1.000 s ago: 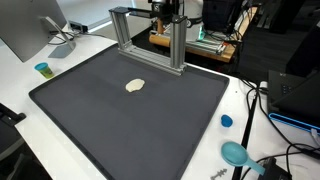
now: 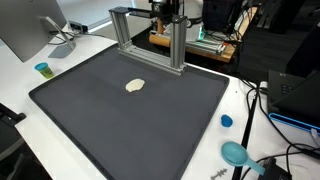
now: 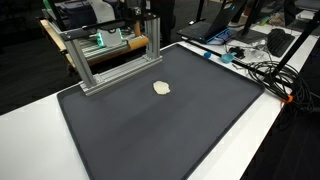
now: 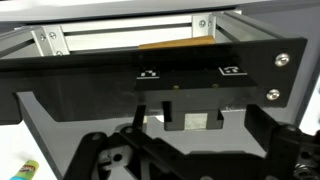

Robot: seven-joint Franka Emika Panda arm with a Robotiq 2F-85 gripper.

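In the wrist view my gripper stands open, its two dark fingers well apart. Between and just beyond them is a black block (image 4: pixel 190 78) with a small grey square on its near face, set against a long black bar (image 4: pixel 70 85); whether the fingers touch the block I cannot tell. An orange-brown strip (image 4: pixel 177 43) shows past the bar. A flat cream piece (image 2: pixel 135 86) lies alone on the dark grey mat (image 2: pixel 110 125), well away from the frame at the back. The fingers cannot be made out clearly in the exterior views.
A silver metal frame (image 3: pixel 120 72) stands along the mat's back edge. Around the mat are a green-and-blue cup (image 2: pixel 43 70), a teal ladle-like item (image 2: pixel 240 156), a blue lid (image 2: pixel 226 121) and loose cables (image 3: pixel 270 72). Most of the mat is bare.
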